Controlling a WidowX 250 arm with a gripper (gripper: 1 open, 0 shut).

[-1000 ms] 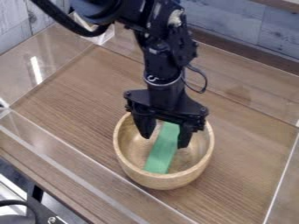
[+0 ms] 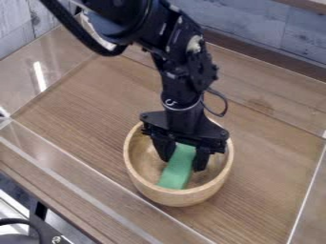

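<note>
My black gripper (image 2: 185,143) reaches down into a light wooden bowl (image 2: 166,193) in the middle of the camera view, its fingers closed on the upper end of a green bar-shaped object (image 2: 177,172). The object's lower end lies toward the front of the bowl; its top is partly hidden by the gripper.
Bare wooden table (image 2: 76,110) surrounds the bowl, with more room at left and right. A blue-grey panelled wall (image 2: 274,38) stands behind. The table's front edge runs diagonally at the lower left.
The gripper has come lower and its fingers have drawn together onto the green object, covering more of its upper end.
</note>
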